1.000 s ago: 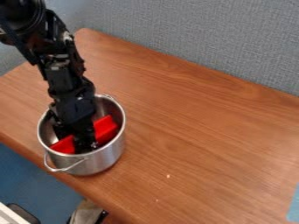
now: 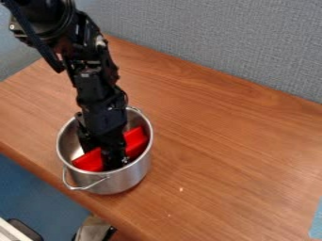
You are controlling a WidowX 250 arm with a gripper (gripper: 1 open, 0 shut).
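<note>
A steel pot (image 2: 134, 176) with a wire handle stands near the left front edge of the wooden table. Red objects (image 2: 90, 161) lie inside it. My black gripper (image 2: 113, 155) reaches down from the upper left into the pot, among the red pieces. Its fingertips are mostly hidden against the red, so what lies between them is unclear.
The wooden table (image 2: 233, 151) is clear to the right and behind the pot. A grey partition (image 2: 227, 42) runs along the back. Some items sit below the table's front left corner.
The pot has shifted a little to the right, along with my arm and gripper, which remain down inside it.
</note>
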